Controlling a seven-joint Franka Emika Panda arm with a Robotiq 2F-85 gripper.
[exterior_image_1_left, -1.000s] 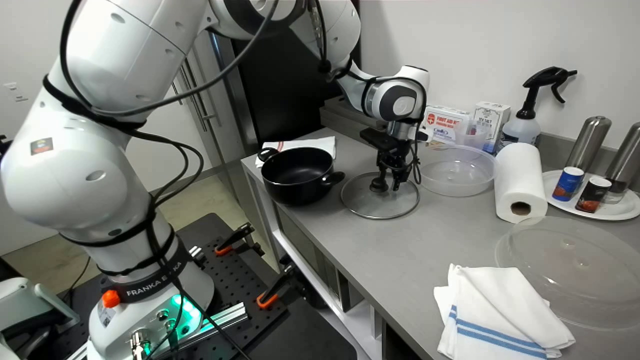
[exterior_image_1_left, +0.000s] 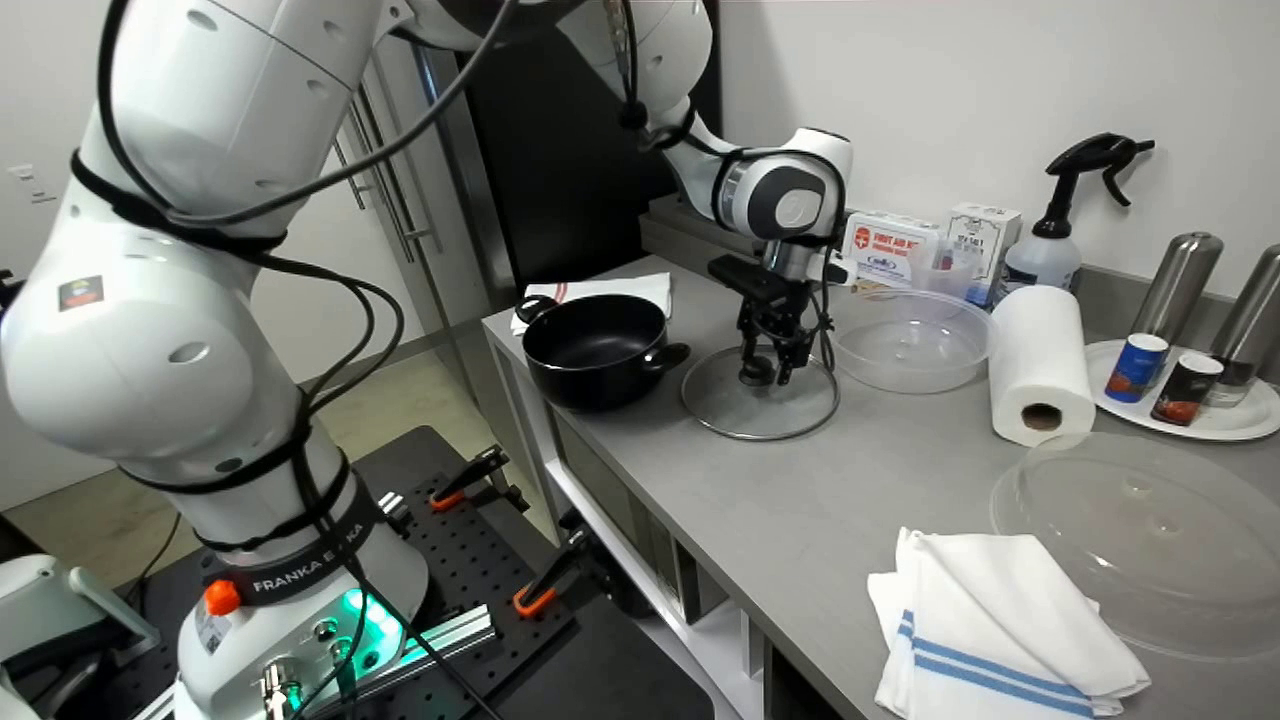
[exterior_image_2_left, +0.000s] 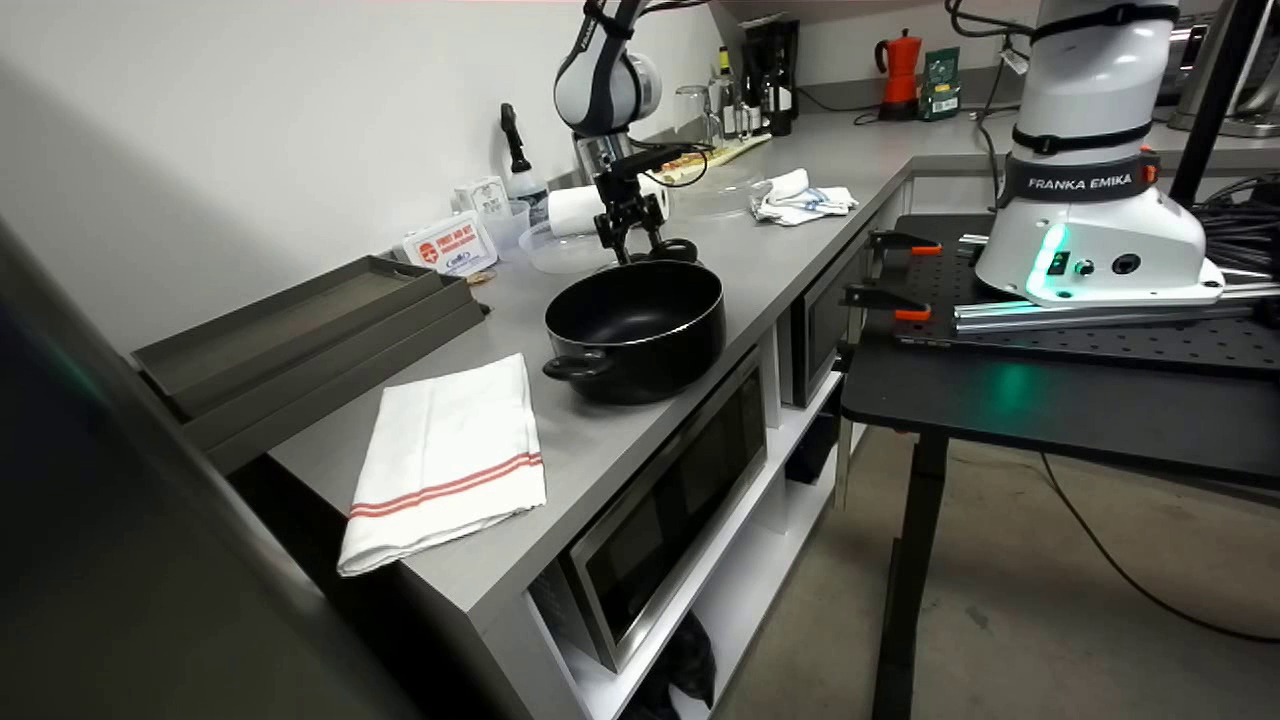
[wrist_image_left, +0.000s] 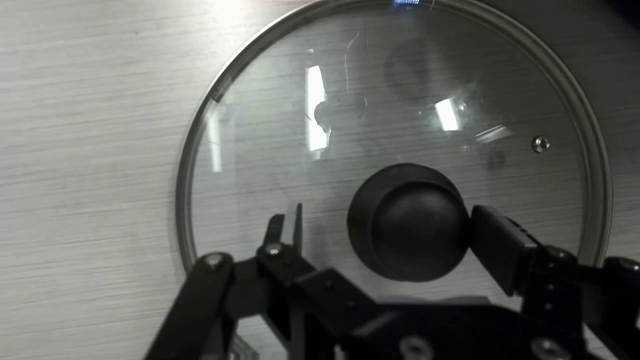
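Note:
A round glass lid (exterior_image_1_left: 761, 410) with a metal rim lies flat on the counter, just right of the black pot (exterior_image_1_left: 595, 348). In the wrist view its black knob (wrist_image_left: 414, 225) sits between the fingers of my gripper. The right finger (wrist_image_left: 499, 246) appears to touch the knob, while a clear gap separates it from the left finger (wrist_image_left: 295, 231). The fingers are apart, not closed on the knob. The pot stands uncovered and looks empty in exterior view 2, where it partly hides the lid.
A red-striped towel (exterior_image_2_left: 450, 456) lies beside the pot near the counter's end. Behind and right of the lid are a clear plastic bowl (exterior_image_1_left: 914, 342) and a paper towel roll (exterior_image_1_left: 1039, 366). The counter in front of the roll holds a large clear plastic lid, next to a blue-striped towel (exterior_image_1_left: 1002, 624).
My gripper has shifted slightly to the left in exterior view 1, over the lid's knob. The lid and pot have stayed in place.

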